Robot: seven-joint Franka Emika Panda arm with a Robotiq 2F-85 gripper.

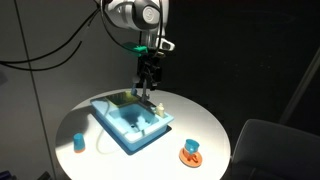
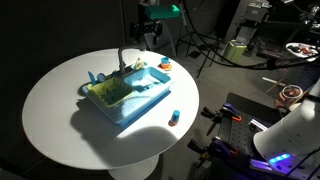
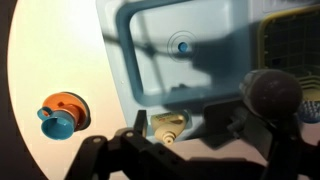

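My gripper (image 1: pixel 150 80) hangs over the back of a light blue toy sink (image 1: pixel 129 135), close to its faucet (image 2: pixel 122 57). In the wrist view its dark fingers stand apart along the bottom edge, with the faucet's rounded grey top (image 3: pixel 272 94) near the right one. Whether they touch cannot be told. A cream bottle-shaped piece (image 3: pixel 168 128) sits on the sink's rim between the fingers' sides, not visibly held. Inside the sink are an empty basin with a drain (image 3: pixel 183 46) and a yellow-green rack (image 2: pixel 117 101).
A blue cup (image 1: pixel 191 146) rests on an orange saucer (image 1: pixel 190 158) to the sink's right. Another blue cup (image 1: pixel 79 143) stands alone on the white round table (image 1: pixel 110 165). A dark chair (image 1: pixel 270 150) is beside the table.
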